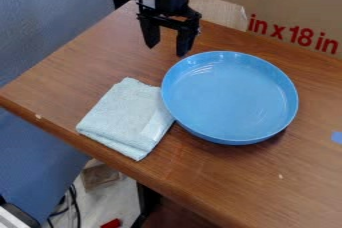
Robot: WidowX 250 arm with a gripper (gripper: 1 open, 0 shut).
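Note:
My black gripper (168, 30) hangs over the back part of the wooden table, open, with two dark fingers apart and nothing visible between them. In front of it to the right lies a large light blue plate (230, 97). A folded pale cloth (123, 120) lies at the plate's left, touching or very close to its rim, near the table's front left edge.
The wooden table (74, 87) has free room at the back left and at the front right. A cardboard box (281, 12) stands behind it. A small blue tape piece (335, 136) is at the right. Cables lie below the left edge.

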